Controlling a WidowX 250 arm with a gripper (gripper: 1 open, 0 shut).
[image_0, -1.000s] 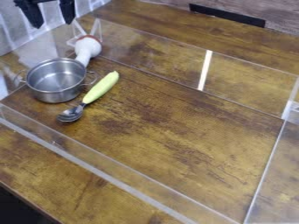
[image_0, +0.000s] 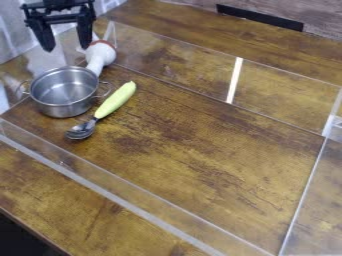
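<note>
The dark gripper (image_0: 62, 30) hangs at the top left, above and behind a steel pot (image_0: 64, 92); its fingers point down and look apart, with nothing seen between them. A white object (image_0: 99, 56), partly behind the gripper's right side, lies behind the pot. To the pot's right lies a steel spoon (image_0: 82, 130) with a thick yellow-green handle, its bowl toward the front.
Clear low walls enclose the wooden table (image_0: 227, 150), with a white strip (image_0: 235, 80) at the back right. The middle and right of the table are bare.
The gripper has moved lower in the view and a little to the right, toward the pot and white object. The objects on the table look unmoved.
</note>
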